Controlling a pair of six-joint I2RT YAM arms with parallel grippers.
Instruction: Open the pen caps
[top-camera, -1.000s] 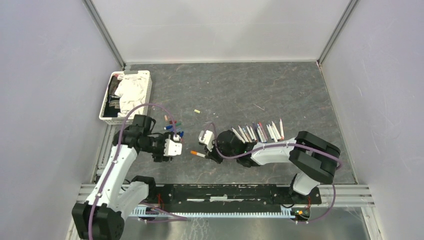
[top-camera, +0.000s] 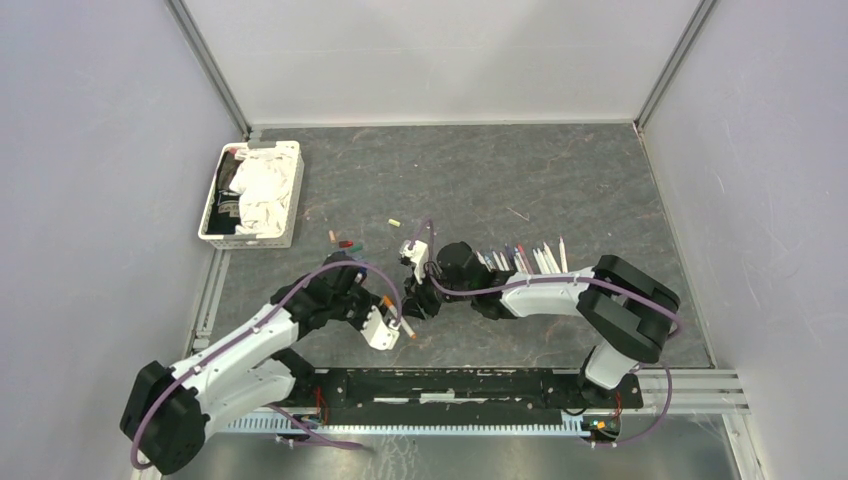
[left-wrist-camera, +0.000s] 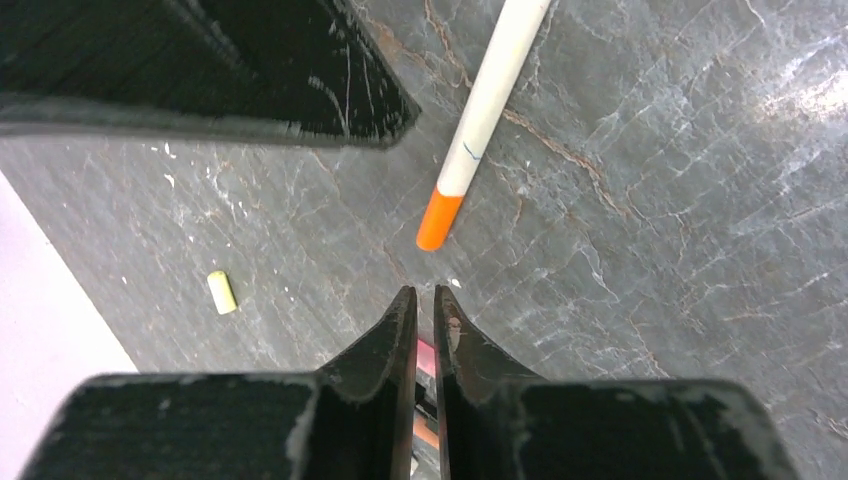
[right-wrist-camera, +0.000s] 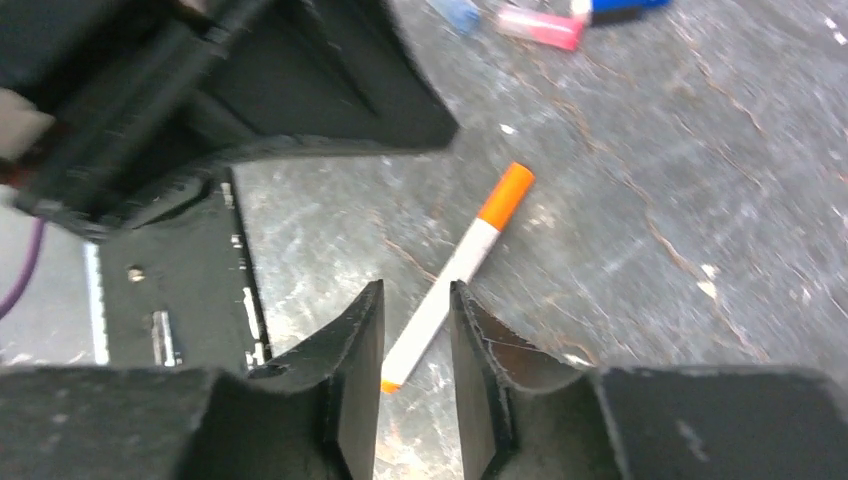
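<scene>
A white pen with an orange end (top-camera: 399, 316) lies slanted on the table between my two grippers. In the left wrist view the pen (left-wrist-camera: 487, 100) lies beyond the fingertips, apart from them. My left gripper is closed to a slim gap, and the table shows through it with no object gripped. My right gripper stands part open. Beyond its gap the pen (right-wrist-camera: 445, 290) lies on the table, its longer orange end pointing away and a small orange tip at the near end.
Several white pens (top-camera: 522, 258) lie in a row at the right, partly behind the right arm. Loose coloured caps (top-camera: 346, 244) lie by the left arm, and a yellow cap (top-camera: 394, 222) is farther back. A white basket (top-camera: 295, 190) stands at the back left.
My left gripper came rightward to the pen. The pen, earlier level at the right gripper, has swung to a slant and lies free of that gripper, which has opened somewhat.
</scene>
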